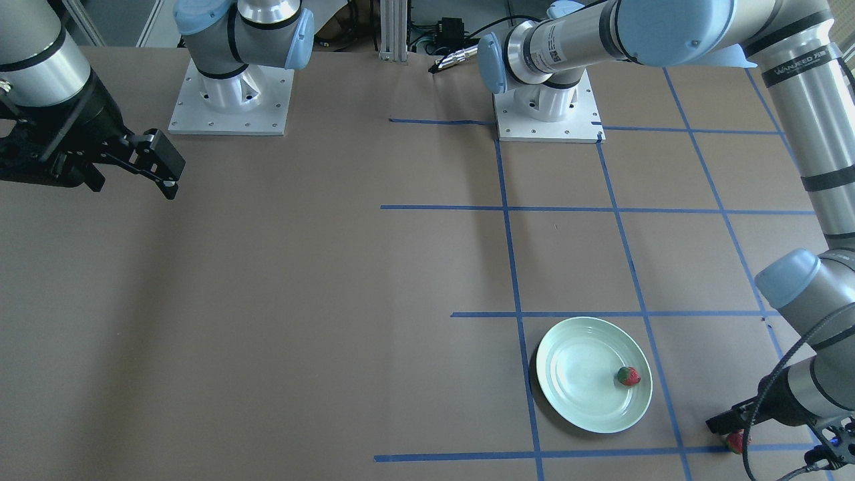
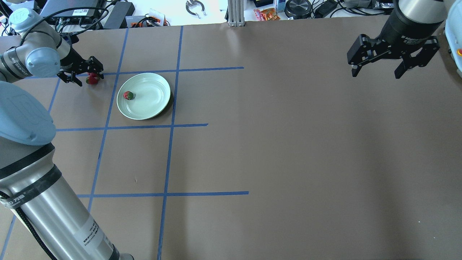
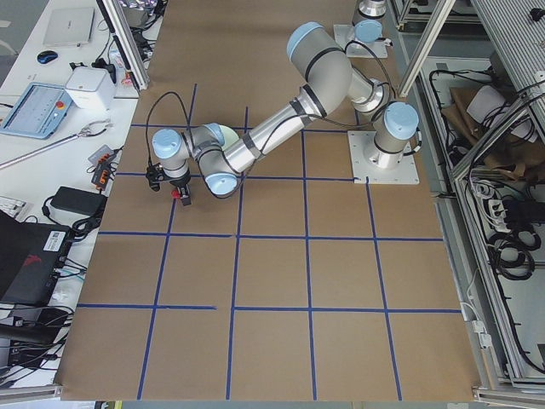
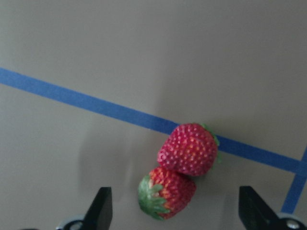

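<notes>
Two strawberries lie touching on the table, beside a blue tape line: a leafy-end one [image 4: 168, 191] nearer the fingers in the wrist view, another [image 4: 188, 149] just behind it. My black gripper is down low over them, open, a finger on either side. In the front view it mostly hides them. A pale green plate [image 1: 585, 359] holds one strawberry [image 1: 628, 377], beside my gripper.
A second arm with a black gripper [image 2: 394, 54] stands at the far side of the table. The middle of the table [image 2: 294, 151] is bare. A cluttered side bench [image 3: 68, 128] borders the table near my gripper.
</notes>
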